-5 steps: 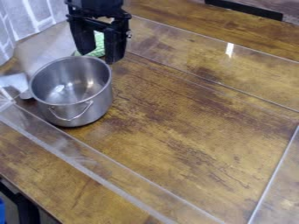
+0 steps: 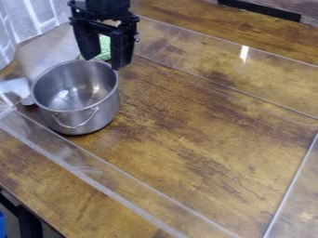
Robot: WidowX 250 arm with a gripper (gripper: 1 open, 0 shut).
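A steel pot with a wire handle on its side stands at the left of the table. Just behind and above its rim hangs the black gripper, fingers pointing down; whether it is open or shut is hard to tell. A green object, partly hidden by the gripper, sits behind it.
The wooden table is clear across its middle and right. A white crumpled object lies left of the pot, and a pale curtain-like sheet is at the upper left. Transparent strips run along the table's edges.
The gripper has shifted very slightly over the last second. The pot has not moved.
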